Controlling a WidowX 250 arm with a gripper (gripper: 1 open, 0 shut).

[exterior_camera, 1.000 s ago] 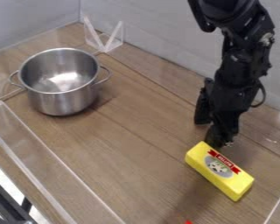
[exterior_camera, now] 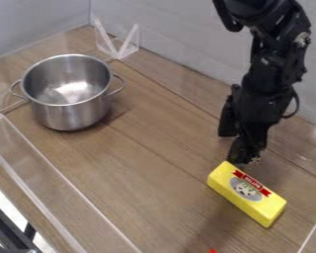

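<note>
The black robot gripper (exterior_camera: 243, 142) hangs at the right of the camera view, low over the wood surface, just behind and above a yellow box (exterior_camera: 253, 203) with a red label. Whether its fingers are open or shut is hard to make out against the dark arm. A steel pot (exterior_camera: 68, 94) with two side handles stands at the upper left.
A clear bent object (exterior_camera: 115, 49) stands by the back wall. The middle of the wooden counter (exterior_camera: 141, 158) is clear. A small red item (exterior_camera: 213, 250) shows at the bottom edge.
The gripper has shifted slightly upward and left, still close to the yellow box. The box and pot look unmoved.
</note>
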